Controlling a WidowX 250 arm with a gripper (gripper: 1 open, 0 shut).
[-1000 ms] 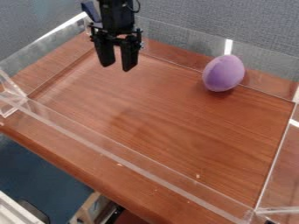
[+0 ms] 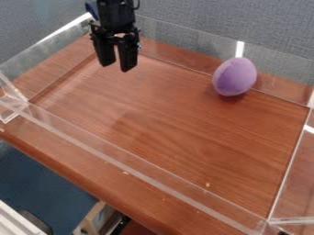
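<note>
My black gripper [image 2: 117, 61] hangs over the back left part of the wooden tabletop, its two dark fingers pointing down and apart, with nothing visible between them. A purple egg-shaped object [image 2: 234, 76] rests near the back right of the table, well away from the gripper.
Clear low walls [image 2: 160, 180] border the wooden surface [image 2: 160, 128] on its sides. The middle and front of the table are bare. Grey padded panels stand behind, and a blue floor shows at the lower left.
The gripper has shifted slightly between the frames, now a little higher and left of where it was about a second ago. The purple object stays in place.
</note>
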